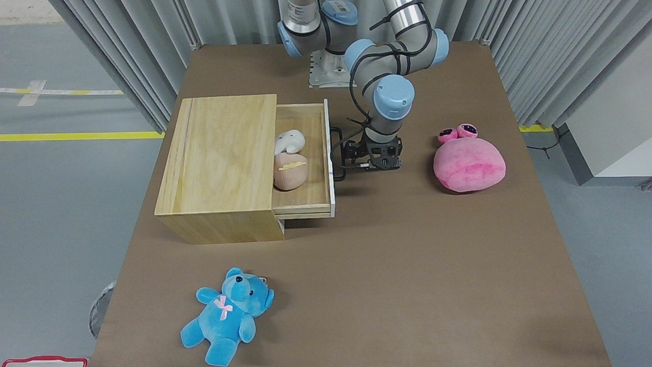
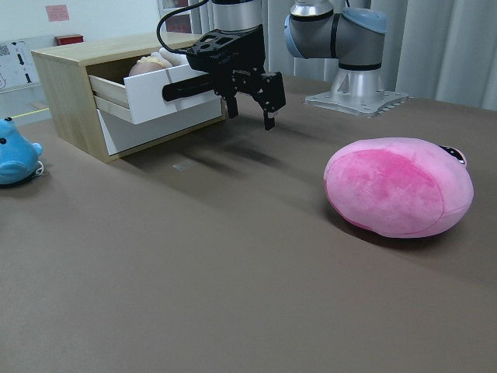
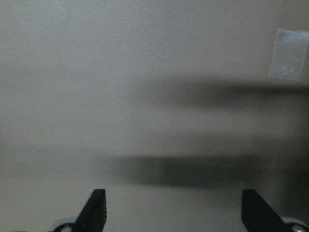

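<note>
A wooden cabinet (image 1: 214, 159) has its drawer (image 1: 311, 194) pulled out, with a white plush (image 1: 291, 140) and a beige plush (image 1: 292, 172) inside. My gripper (image 2: 250, 109) is low beside the drawer front and its black handle (image 2: 186, 87), at the outer side, with fingers apart over the tabletop. The wrist view shows the two open fingertips (image 3: 94, 212) over bare table and shadows, with nothing between them.
A pink plush (image 1: 469, 164) lies right of the gripper. A blue teddy bear (image 1: 224, 318) lies at the front left. The middle and front right of the table (image 1: 440, 275) are clear.
</note>
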